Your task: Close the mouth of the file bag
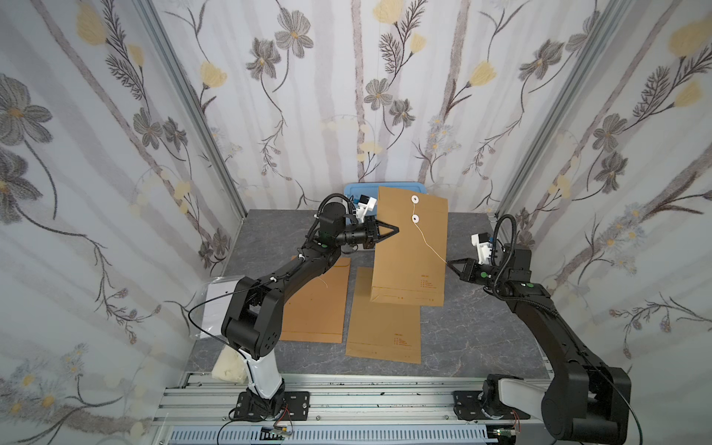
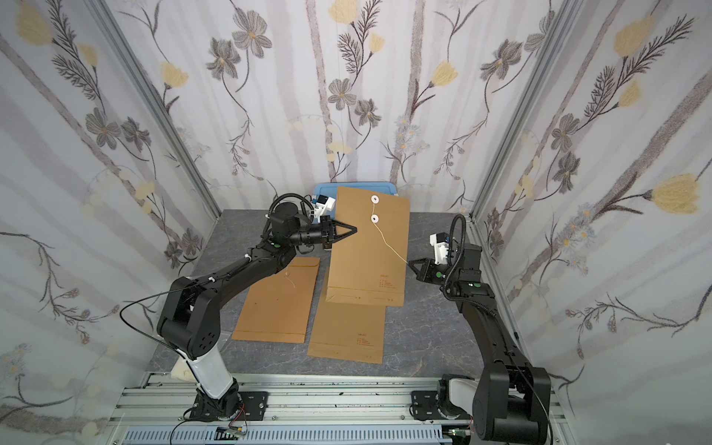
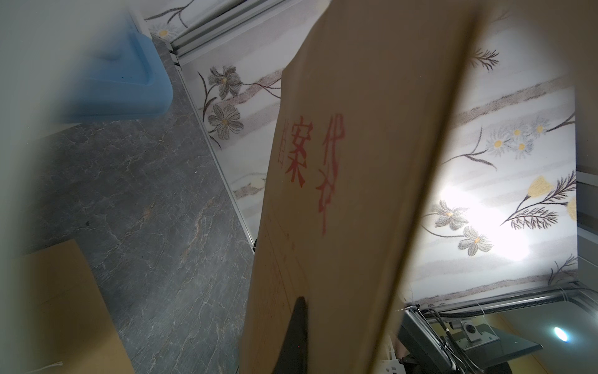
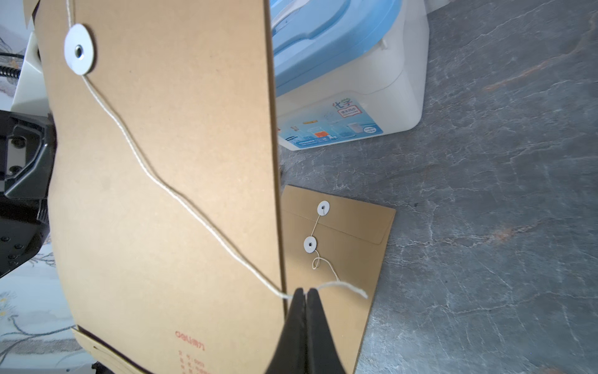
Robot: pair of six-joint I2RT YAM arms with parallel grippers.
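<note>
An upright brown file bag (image 1: 406, 259) is raised above the table, its left edge in my left gripper (image 1: 398, 230); those fingers are shut on it. Two white discs, an upper disc (image 1: 415, 199) and a lower disc (image 1: 416, 218), show on its face. From the lower disc a white string (image 4: 180, 198) runs down to the bag's right edge. My right gripper is shut beside that edge. The string passes at its fingertips, with the loose string end (image 4: 348, 286) beyond them; no grip on it shows. In the left wrist view the bag's back carries red print.
Below the raised bag lies a second brown bag (image 1: 382, 337); an orange-brown bag (image 1: 315, 311) lies left of it. A white box with a blue lid (image 4: 348, 43) stands at the back. The grey table (image 1: 474, 333) is clear at right.
</note>
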